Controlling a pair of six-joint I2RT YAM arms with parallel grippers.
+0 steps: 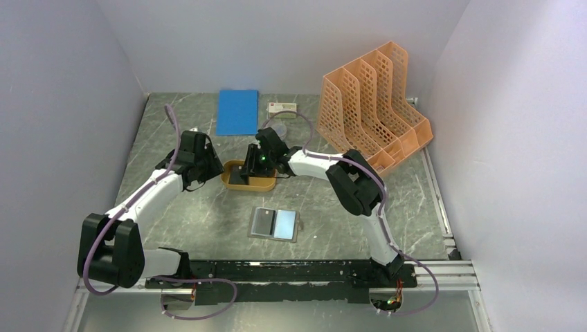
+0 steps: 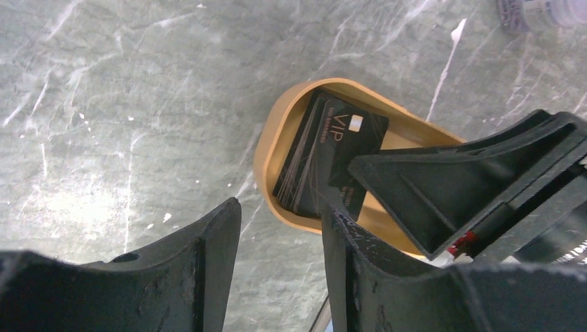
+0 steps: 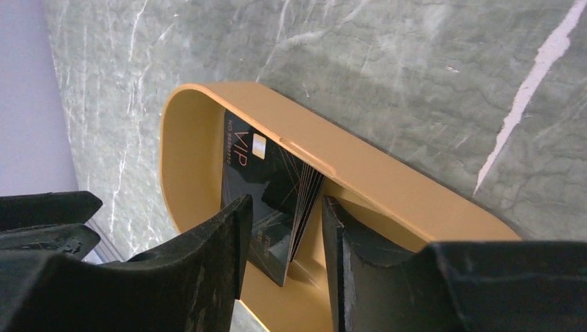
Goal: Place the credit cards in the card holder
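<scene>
Black credit cards [image 3: 259, 162], the top one marked VIP, lean in a loose stack inside the tan oval tray [image 1: 249, 187]. My right gripper is over the tray, part open; the cards' edges appear between its fingers, but contact is not clear. My left gripper stands part open at the tray's left end, nothing held. In its view, the black right gripper covers part of the cards [image 2: 347, 131]. In front of the tray, the card holder [image 1: 273, 238] lies unfolded, a dark card in its left half and a pale blue right half.
A blue sheet [image 1: 237, 112], a small box [image 1: 282, 109] and a clear round container [image 1: 279, 129] are behind the tray. An orange file rack [image 1: 377, 104] takes up the back right. Bare table surrounds the holder.
</scene>
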